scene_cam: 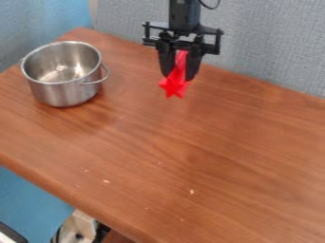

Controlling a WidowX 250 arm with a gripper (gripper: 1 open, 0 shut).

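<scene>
My black gripper point(181, 57) hangs over the back of the wooden table, shut on a red star-tipped object point(176, 84) that dangles below its fingers. To its left, apart from it, a steel pot point(65, 84) with side handles stands upright on the table; its inside looks empty.
The wooden tabletop point(210, 171) is clear at the centre, front and right. A grey wall point(273, 43) runs behind the table. Beyond the table's left edge is a blue surface point(26, 204), with some partly visible objects at the bottom left.
</scene>
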